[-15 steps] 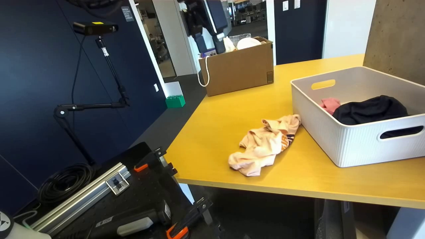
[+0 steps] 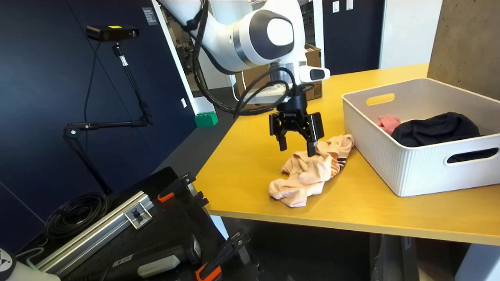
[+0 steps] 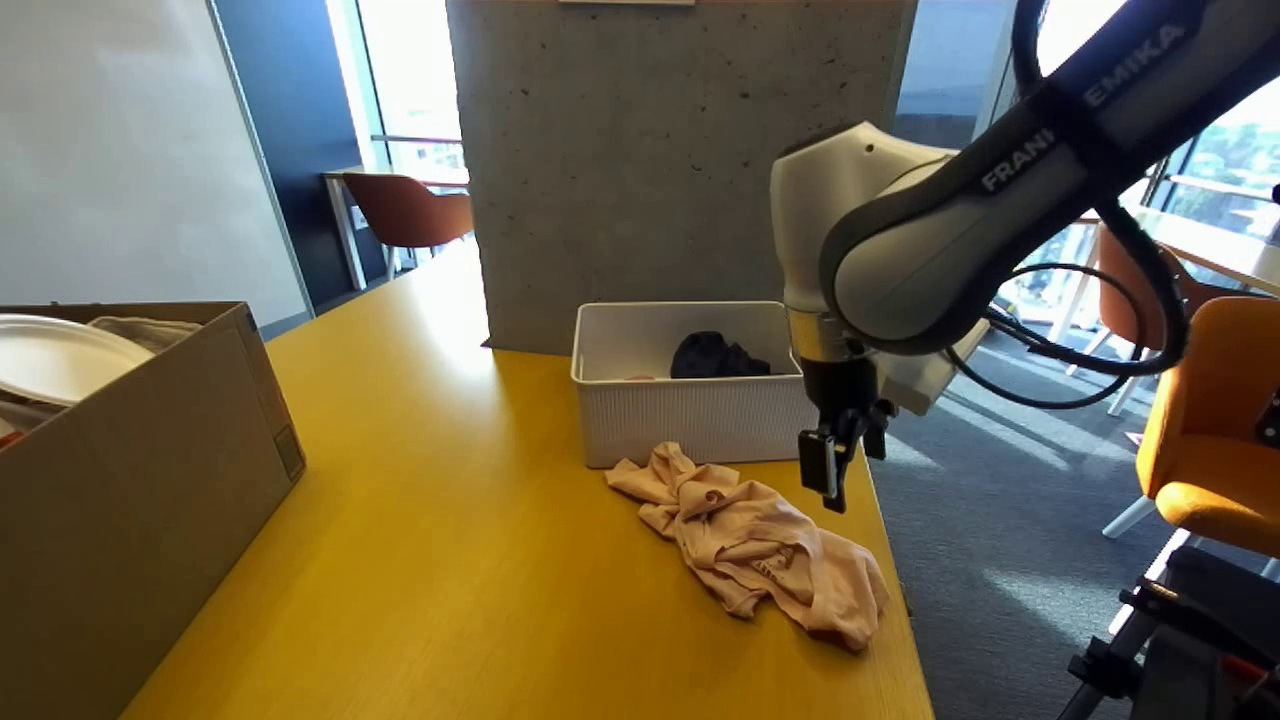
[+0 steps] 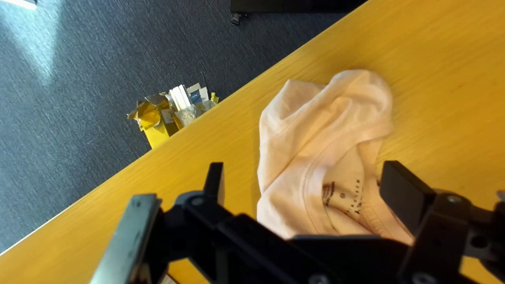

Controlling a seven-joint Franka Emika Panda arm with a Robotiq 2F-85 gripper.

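Note:
A crumpled peach-coloured garment (image 2: pixel 307 175) lies on the yellow table, its top end close against the bin's corner. My gripper (image 2: pixel 297 149) hangs over it, fingers apart and pointing down, with nothing held. From the other side, the gripper (image 3: pixel 854 478) shows above the table's edge, higher than the cloth (image 3: pixel 768 546). In the wrist view the open gripper frames part of the garment (image 4: pixel 307 156), whose neckline with small printed text faces up. The right finger overlaps the cloth's edge in that view; whether it touches cannot be told.
A white bin (image 2: pixel 375 161) holding a black cloth (image 2: pixel 436 129) and a pink cloth (image 2: pixel 388 123) stands beside the garment. A full cardboard box (image 3: pixel 132 480) sits at the table's other end. Bare tabletop (image 3: pixel 444 528) lies between them.
The arm has come down from higher up to above the peach garment, its fingers still apart. Garment and bin have stayed put.

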